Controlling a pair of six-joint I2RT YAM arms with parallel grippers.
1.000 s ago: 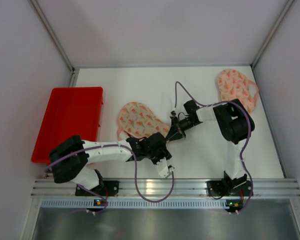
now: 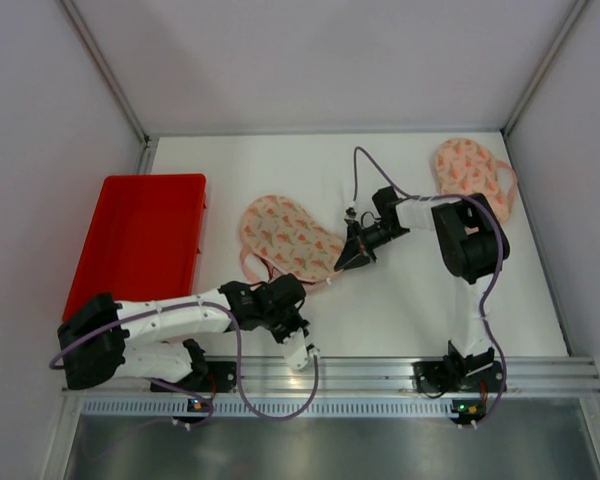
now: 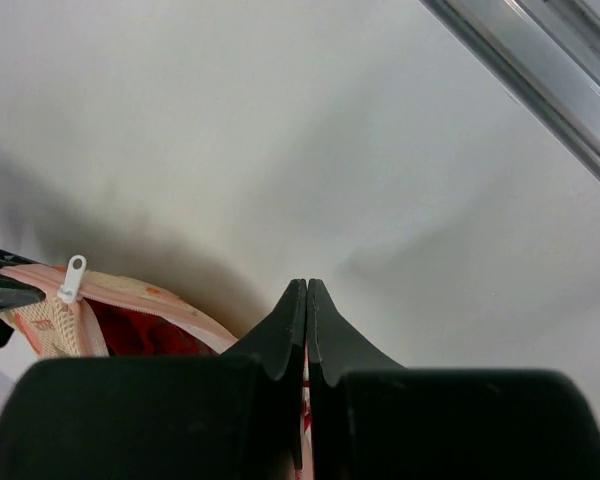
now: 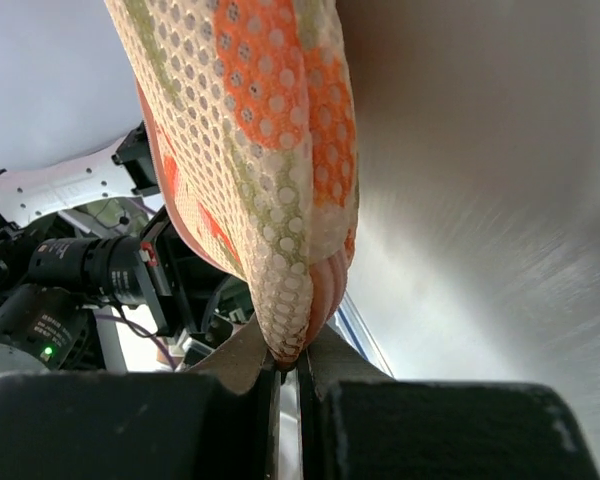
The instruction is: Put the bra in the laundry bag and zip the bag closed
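Note:
An orange-patterned mesh laundry bag (image 2: 285, 235) lies on the table, its corner in my right gripper, which is shut on it. From the left wrist view, the bag's pink zip edge (image 3: 170, 312) gapes, showing red fabric (image 3: 140, 335) inside, apparently the bra. A white zip pull (image 3: 73, 278) sits on that edge, close to the right gripper's dark fingers (image 3: 0, 290). My left gripper is shut over the bag's near side, nothing showing between its tips; the bag edge passes behind its fingers. From above, the left arm covers part of the opening.
An empty-looking red bin (image 2: 140, 245) stands at the left. Another patterned mesh bag (image 2: 470, 175) lies at the back right. Bare white table (image 2: 420, 310) extends to the right of the bag, with a metal rail (image 2: 380, 368) along the front.
My left arm has moved left along the bag's near side, away from the right gripper. The right gripper has shifted slightly, still at the bag's corner. More of the bag's near edge shows.

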